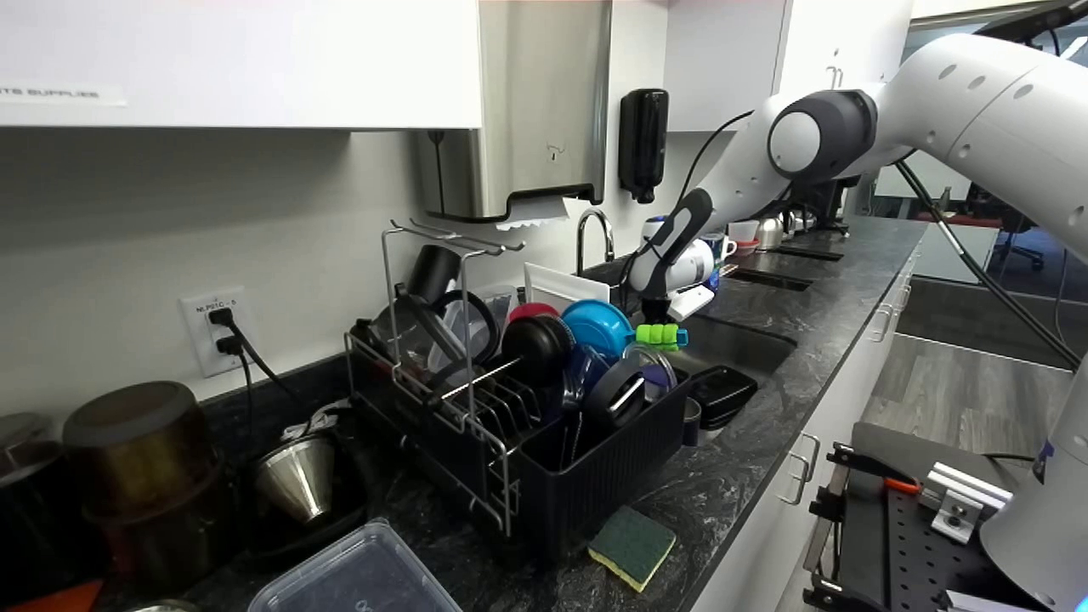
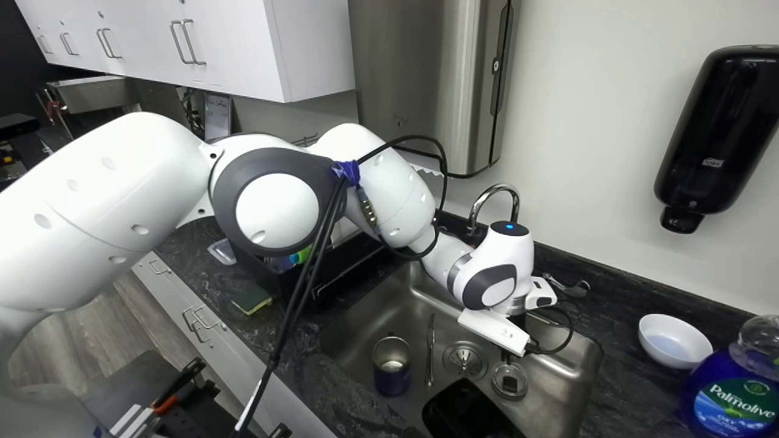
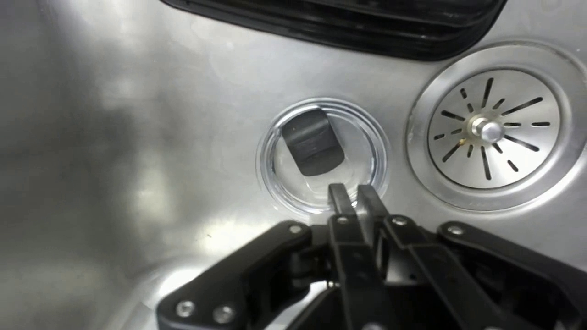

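Observation:
My gripper is shut with a thin gap between its fingers, and the near rim of a round clear lid [image 3: 357, 156] lies below the empty fingertips. The lid has a dark sliding tab [image 3: 313, 142]. In exterior view 2 the lid [image 2: 509, 388] appears low in the sink, just below the gripper [image 2: 507, 358]. Whether it touches the sink floor I cannot tell. Exterior view 1 does not show the fingertips clearly, nor the lid.
Beside the lid is the drain [image 3: 490, 129]. A black container [image 2: 464, 412], a blue cup [image 2: 392, 376] and a knife [image 2: 430, 354] are also in the sink. A full dish rack [image 1: 612, 464] stands left of the sink in exterior view 1; the faucet [image 2: 496, 191] rises behind.

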